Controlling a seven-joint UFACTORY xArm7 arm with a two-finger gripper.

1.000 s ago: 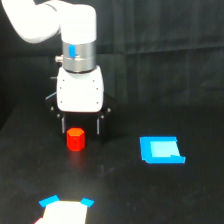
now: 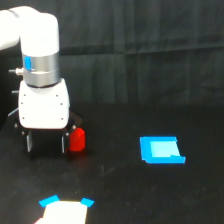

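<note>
A small red block [image 2: 77, 139] stands on the black table at the left of the camera view. My gripper [image 2: 46, 147] is low over the table just left of it, the white hand above. Its two dark fingers are wide apart, with nothing visible between them. The right-hand finger [image 2: 66, 144] overlaps the block's left side in the view, hiding part of it. Whether that finger touches the block, I cannot tell.
To the right lies a pale square [image 2: 163, 149] edged with blue tape. Another pale patch [image 2: 65, 212] with blue tape at its corners is at the front left. Dark table between them is clear, and a black curtain [image 2: 140, 60] hangs behind.
My gripper has moved left and down, from above the red block to beside it. The block now appears partly covered by the right-hand finger.
</note>
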